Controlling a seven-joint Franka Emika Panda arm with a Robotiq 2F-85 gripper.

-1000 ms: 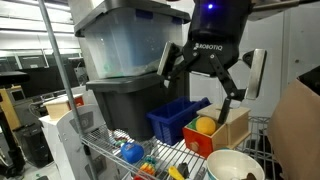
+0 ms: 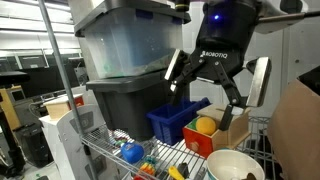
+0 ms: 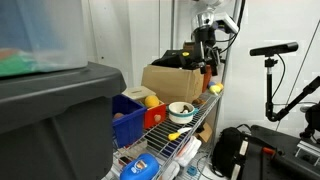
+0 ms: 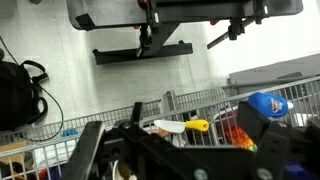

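My gripper point(image 2: 202, 105) hangs above the wire rack, its two fingers spread wide and nothing seen between them. From the other side, the gripper point(image 3: 212, 58) is high over the far end of the rack. On the rack stand a white bowl point(image 2: 238, 164), a box holding an orange ball point(image 2: 206, 126) and a blue bin point(image 2: 172, 122). A round blue object point(image 4: 270, 104) lies near the rack's edge in the wrist view. Close to it is a white-and-yellow tool point(image 4: 190, 126). The dark fingers cover part of the rack in the wrist view.
Stacked storage boxes point(image 2: 128, 105) rise at the back left. A large brown cardboard box point(image 2: 300, 125) stands close on the right, and a metal post point(image 2: 62, 70) is at the left. Open floor point(image 4: 90, 85) lies beside the rack.
My gripper has shifted slightly right and down in exterior view 1, its fingers still spread. The objects on the rack have not moved.
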